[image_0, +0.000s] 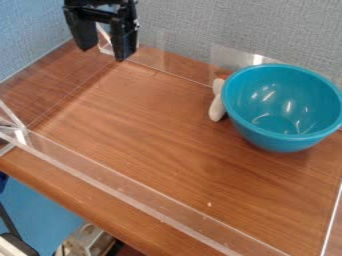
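My black gripper (102, 38) hangs at the top left of the camera view, high over the back left of the wooden surface, with its two fingers apart and pointing down. A whitish shape shows behind and between the fingers; I cannot tell what it is. A large teal bowl (281, 108) stands on the right, and a small pale, elongated object (215, 104) lies just left of it, partly hidden by the bowl.
Clear low panels edge the wooden surface (160, 160), with grey textured walls at the back and left. The middle of the surface is clear. Below the front left edge are a blue area and some metal hardware.
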